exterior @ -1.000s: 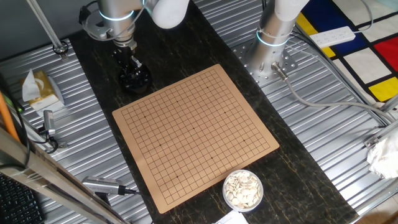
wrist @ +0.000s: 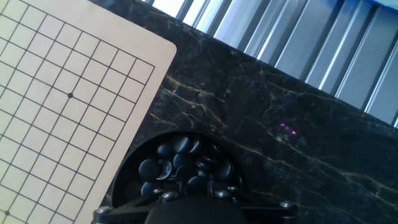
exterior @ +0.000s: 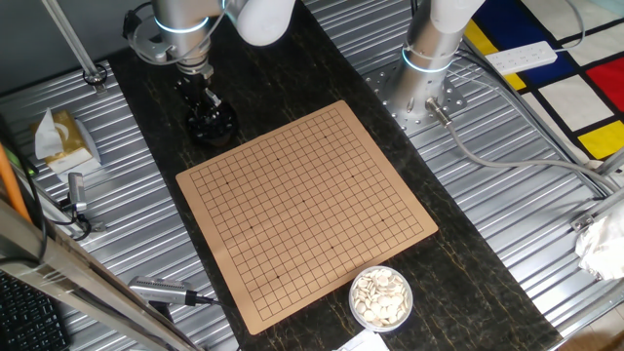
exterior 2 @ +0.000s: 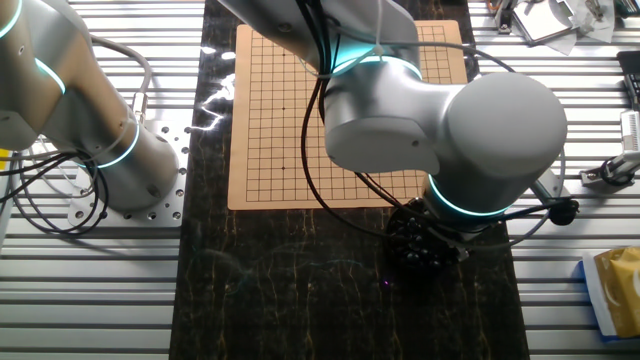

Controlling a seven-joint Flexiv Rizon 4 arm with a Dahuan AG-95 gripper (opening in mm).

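A black bowl [wrist: 241, 171] full of black Go stones [wrist: 181, 144] stands just off one corner of the bare wooden Go board [wrist: 124, 50]. Low over that bowl is my gripper, its dark fingers pointing down among the stones at the bottom of the wrist view. Black on black, the fingertips blend in, so whether the fingers are apart or hold a stone is unclear. In exterior view 1 the bowl [exterior: 222, 132] sits under my arm, beside the far left corner of the board [exterior: 302, 210]. The arm hides part of the board in exterior view 2.
A clear bowl of white stones [exterior: 381, 298] stands at the board's near edge. My arm's base [exterior: 419, 93] is mounted right of the dark table. A tissue box [exterior: 66, 146] lies to the left. Dark tabletop [exterior 2: 290, 290] is free beside the black bowl.
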